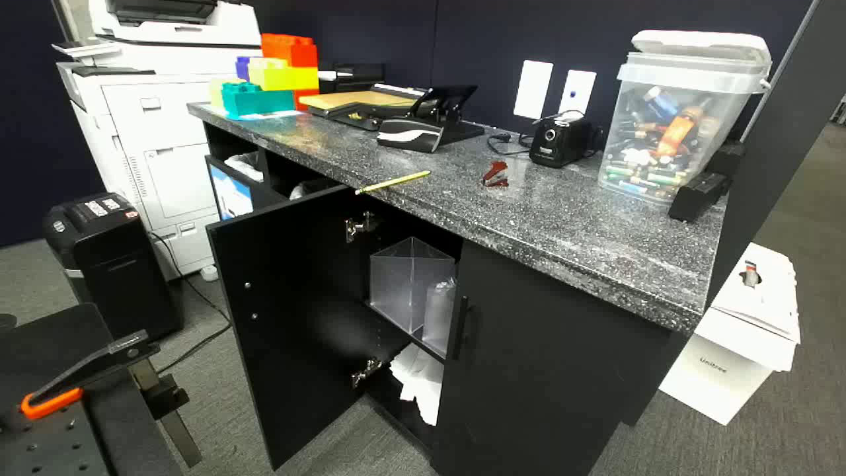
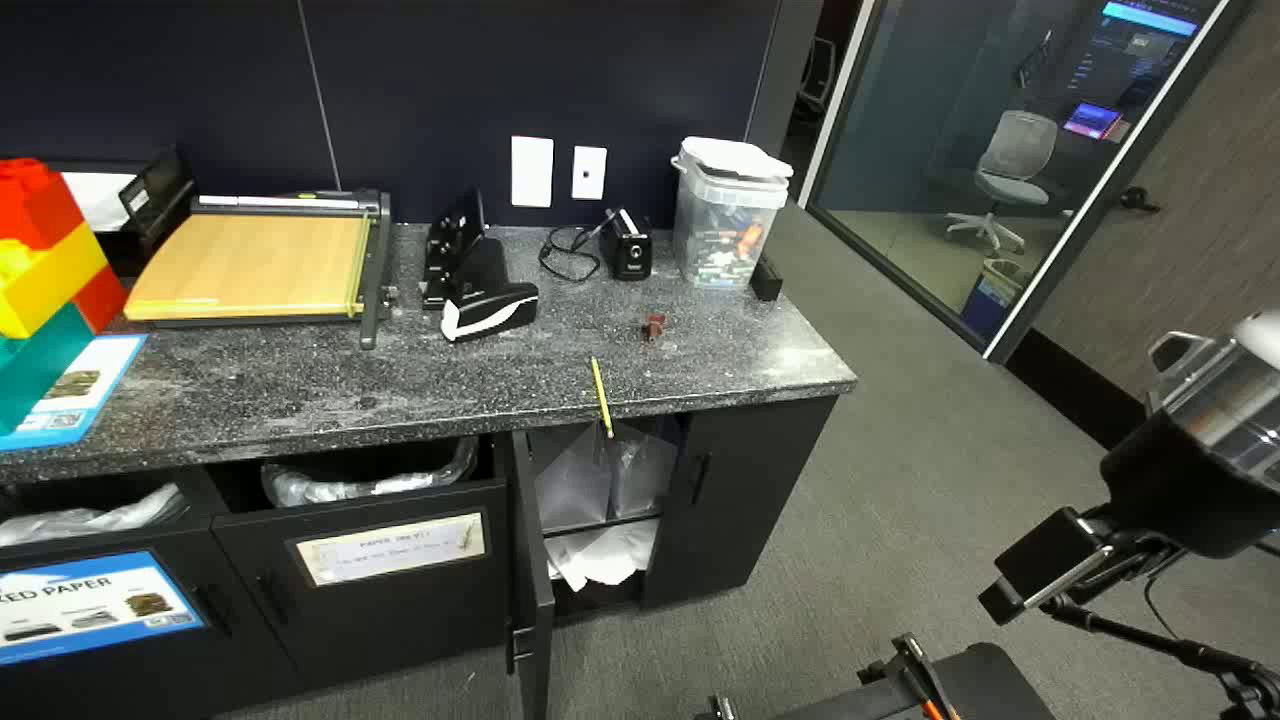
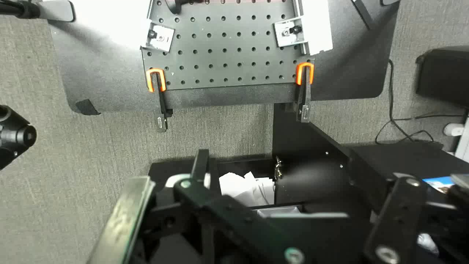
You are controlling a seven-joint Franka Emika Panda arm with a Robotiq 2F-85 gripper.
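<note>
In the wrist view my gripper spreads across the bottom, its fingers wide open and nothing visible between them. Beyond it, the cabinet door (image 1: pixel 293 325) stands swung out, baring a shelf with clear plastic holders (image 1: pixel 408 281) and white paper (image 1: pixel 420 381) below. On the speckled grey counter (image 1: pixel 571 246) lies a yellow pencil (image 1: pixel 394 182), its end over the front edge. Farther back sits a small dark red staple remover (image 2: pixel 653 326). I cannot clearly make out the gripper in either exterior view.
A battery tub (image 2: pixel 732 222), pencil sharpener (image 2: pixel 627 246), stapler (image 2: pixel 489 312) and paper trimmer (image 2: pixel 252 264) occupy the counter's back. Large toy blocks (image 1: pixel 269 75) stand at its far end. A perforated plate (image 3: pixel 224 52) with orange-tipped clamps lies opposite the cabinet, floor between them.
</note>
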